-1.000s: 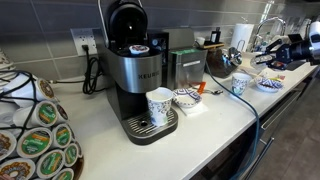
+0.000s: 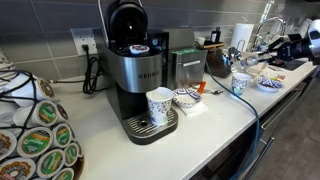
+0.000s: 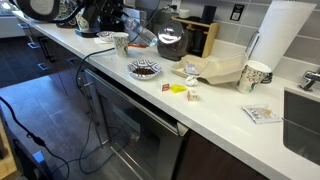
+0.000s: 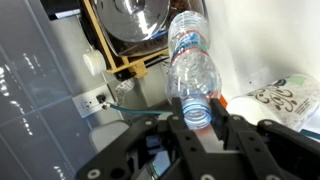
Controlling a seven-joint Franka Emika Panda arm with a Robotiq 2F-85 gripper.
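Note:
A clear plastic bottle (image 4: 194, 72) with a blue ring at its neck fills the middle of the wrist view, its neck end nearest the camera. My gripper is shut on this bottle, close to the neck. In exterior view 2 the tilted bottle (image 3: 138, 26) reaches out from the gripper (image 3: 118, 12) at the top left. A patterned paper cup (image 3: 120, 43) stands on the counter just below; in the wrist view a patterned cup (image 4: 283, 100) lies to the right of the bottle. Exterior view 1 has the gripper small and far off at the right, above a cup (image 2: 240, 83).
A Keurig coffee maker (image 2: 140, 75) holds another cup (image 2: 160, 105) on its drip tray. Patterned bowls (image 2: 187, 97), a coffee pod rack (image 2: 35, 130) and small packets (image 3: 178, 88) share the counter. A blue cable (image 2: 230, 93) hangs across the counter's front edge.
The arm at the far right has shifted slightly over the past second, still near the same cup. Coffee maker, cups and bowls have stayed put.

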